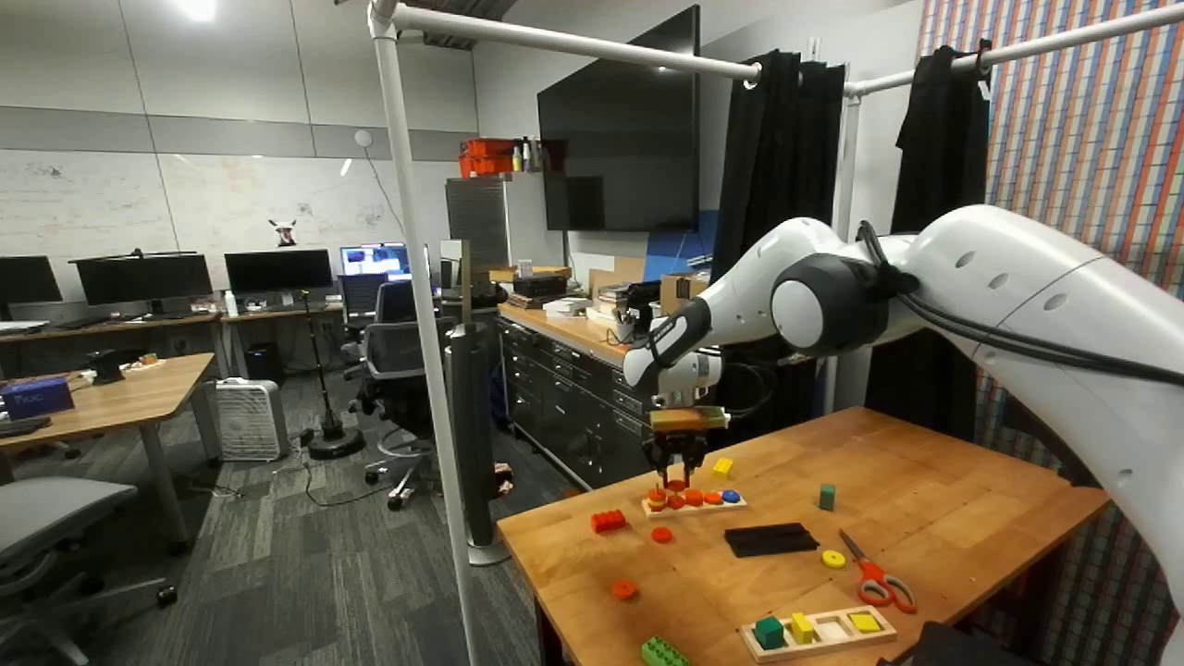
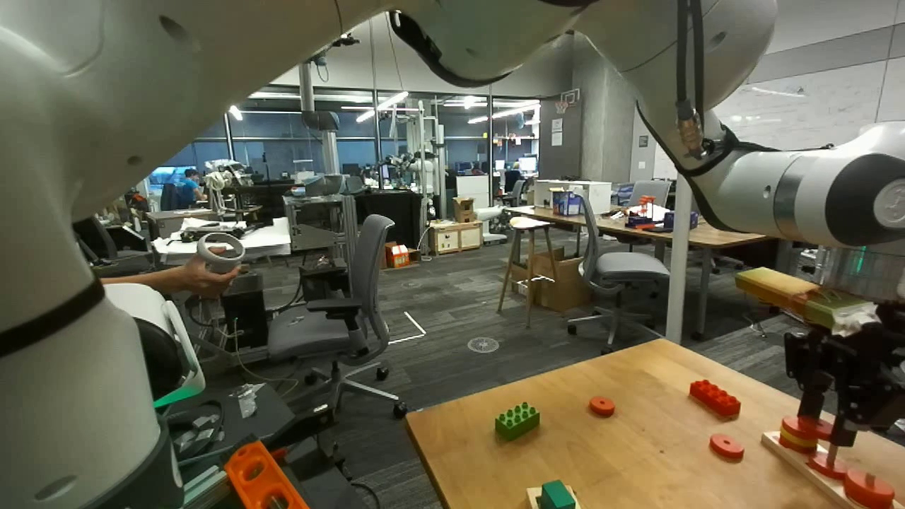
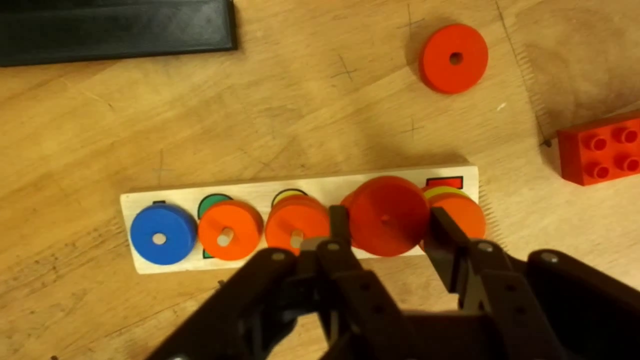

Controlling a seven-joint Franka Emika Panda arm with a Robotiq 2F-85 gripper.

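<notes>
A red disc (image 3: 388, 217) is pinched between the fingertips of my gripper (image 1: 674, 477), which is shut on its sides. The disc hangs low over the wooden peg board (image 3: 162, 195), close beside its stack of orange and yellow discs (image 3: 460, 213). Under it, a red disc (image 2: 827, 465) on the board is mostly covered in the wrist view. Along the same board are two orange discs (image 3: 231, 229) with pegs poking through and a blue disc (image 3: 163, 234) at the far end. Whether the held disc touches a peg I cannot tell.
A loose red disc (image 3: 454, 59), a red toy brick (image 3: 600, 147) and a black flat piece (image 1: 771, 539) lie near the board. Scissors (image 1: 877, 577), a yellow ring (image 1: 833, 559) and a second wooden board (image 1: 830, 629) are farther off. Much of the right side is bare.
</notes>
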